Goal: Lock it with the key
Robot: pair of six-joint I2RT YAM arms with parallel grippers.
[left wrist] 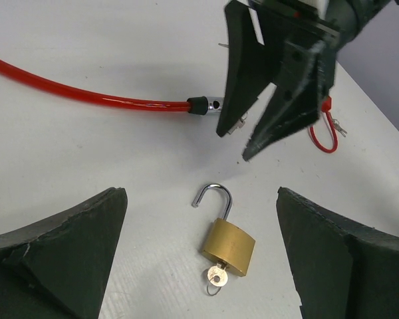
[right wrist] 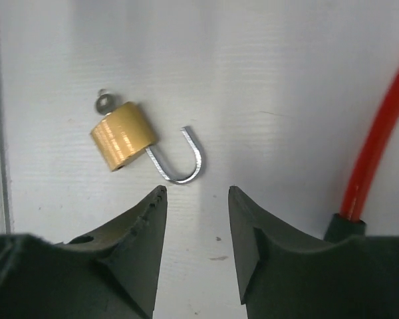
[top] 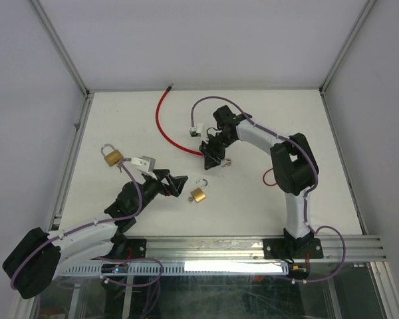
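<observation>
A small brass padlock lies with its shackle swung open at the front middle, a key with a ring standing in its keyway. It also fills the upper left of the right wrist view. My left gripper stands open just left of it, fingers framing it in the left wrist view. My right gripper is over the end of a red cable with a metal fitting, behind the padlock, its fingertips apart with nothing visible between them.
A larger padlock lies at the left. A red loop with keys lies at the right, inside the bend of my right arm. The back of the white board has the red cable lying on it.
</observation>
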